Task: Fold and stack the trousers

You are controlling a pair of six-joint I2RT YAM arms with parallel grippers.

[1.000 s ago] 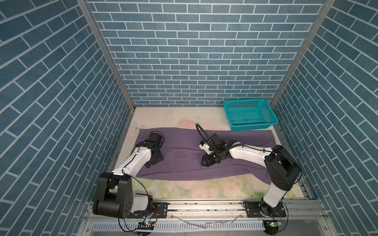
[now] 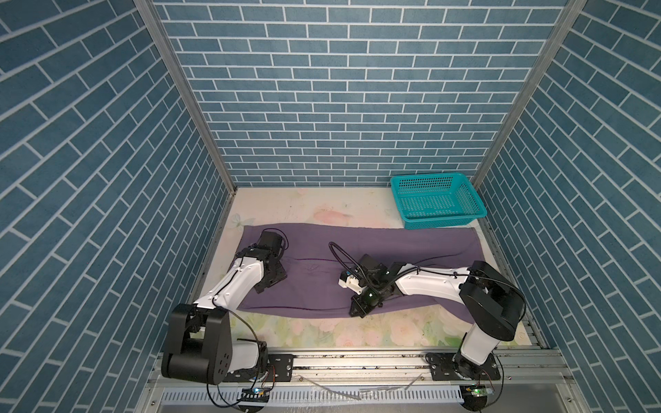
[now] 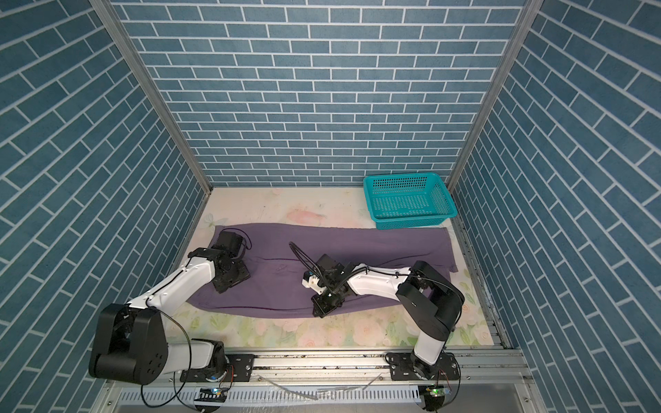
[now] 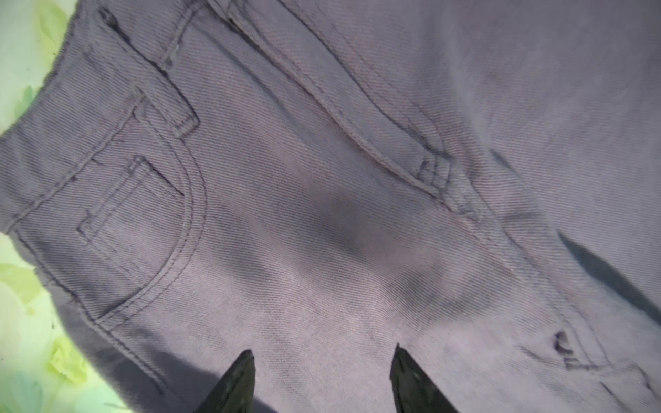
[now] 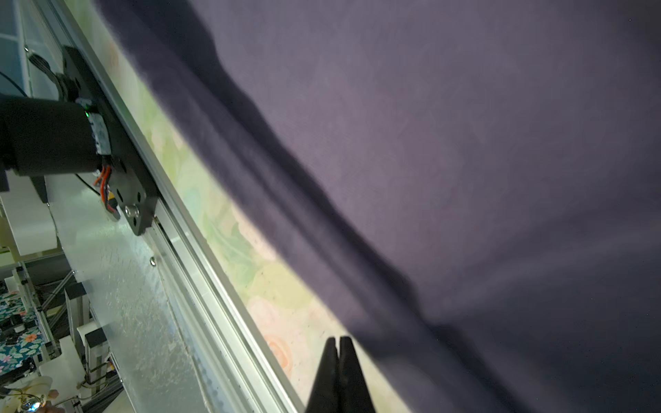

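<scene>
Purple trousers (image 2: 310,241) lie spread flat across the work surface, their waistband and pocket at the left, as the left wrist view (image 4: 289,172) shows. My left gripper (image 2: 275,278) is over the waist end, its fingers apart in the left wrist view (image 4: 321,368) with nothing between them. My right gripper (image 2: 358,308) is low at the near edge of the trousers, beside a long raised fold (image 5: 275,192). Its fingers are shut together, and no cloth shows between them.
A turquoise mesh basket (image 2: 437,206) stands at the back right. Floral surface (image 2: 310,203) is bare behind the trousers and in a strip in front. Tiled walls enclose the sides and back; a metal rail runs along the front.
My right gripper has moved toward the front, down to the near edge of the trousers, where the cloth's edge looks slightly shifted forward. My left gripper has stayed about in place.
</scene>
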